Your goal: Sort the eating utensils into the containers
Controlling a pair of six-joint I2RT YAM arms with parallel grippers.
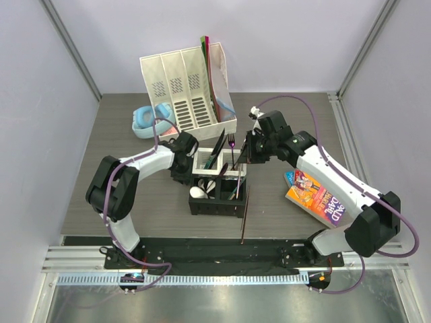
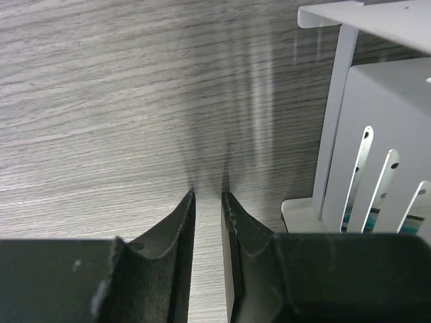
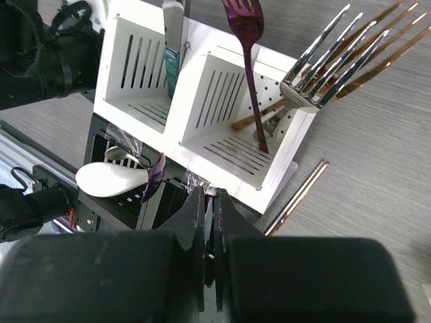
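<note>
A white two-part holder [image 1: 220,173] and a black box [image 1: 215,207] stand together at mid-table. A purple fork [image 3: 247,27] and a silver fork [image 3: 296,94] are in the white holder's right compartment; teal-handled utensils [image 3: 172,57] are in its left one. The black box has a white spoon [image 3: 111,178] in it. Above the holders, my right gripper is shut on a thin stick-like utensil [image 1: 238,183], largely hidden in its wrist view. My left gripper is slightly open and empty, low beside the white holder's left side.
Two chopsticks [image 1: 245,215] lie on the table to the right of the black box. A large white rack [image 1: 182,87], blue headphones [image 1: 143,128] and bright books [image 1: 315,196] surround the holders. Bare table shows at left.
</note>
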